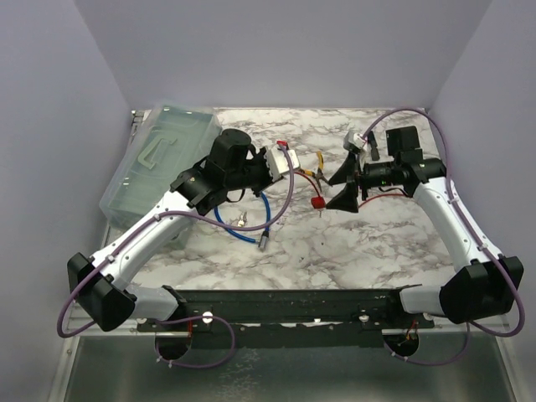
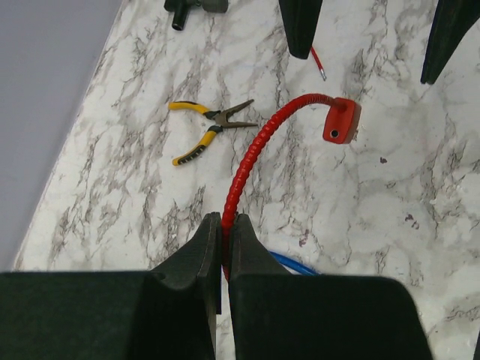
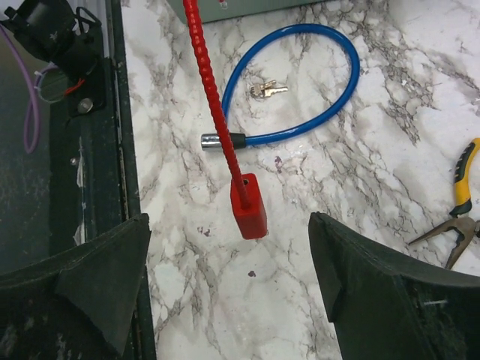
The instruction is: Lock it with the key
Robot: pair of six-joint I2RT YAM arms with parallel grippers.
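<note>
My left gripper is shut on the red cable (image 2: pixel 251 154), which arcs up from its fingers. On the cable's free end is a red block (image 3: pixel 251 214) with a hole in one face, hanging over the table. My right gripper (image 1: pixel 329 194) is open. In the right wrist view the block appears between its spread fingers, with clear space on both sides. A small bunch of keys (image 3: pixel 268 89) lies on the marble table inside the curve of a blue cable lock (image 3: pixel 354 71). The cable's other end is hidden at the left gripper.
Yellow-handled pliers (image 2: pixel 214 124) lie open behind the grippers. A thin red wire (image 1: pixel 381 198) is on the table to the right. The green lidded case (image 1: pixel 159 172) fills the left side. The front-right marble is bare.
</note>
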